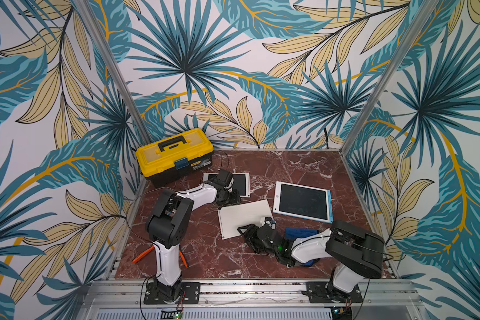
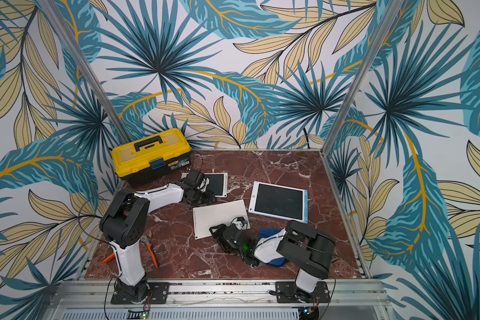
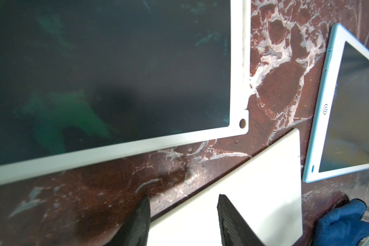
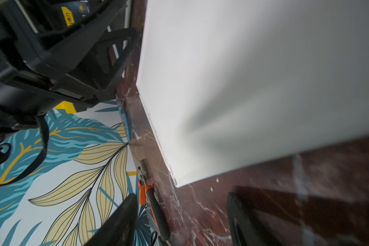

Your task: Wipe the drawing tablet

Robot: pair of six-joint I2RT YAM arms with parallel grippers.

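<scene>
A tablet with a dark screen (image 3: 119, 73) and white frame lies at the back left, faint greenish marks on its screen. In front of it a white panel, perhaps a tablet turned face down (image 1: 245, 218), lies flat. A larger tablet with a blue edge (image 1: 304, 201) rests to the right. The crumpled blue cloth (image 3: 342, 221) lies partly under the right arm. My left gripper hovers near the small tablet's front edge, open with nothing between its fingers. Over the panel's front edge, my right gripper is open and empty.
A yellow and black toolbox (image 1: 175, 154) stands at the back left, close to the small tablet. Orange-handled pliers (image 2: 150, 253) lie by the left arm's base. Bare marble tabletop (image 1: 208, 256) shows at the front middle.
</scene>
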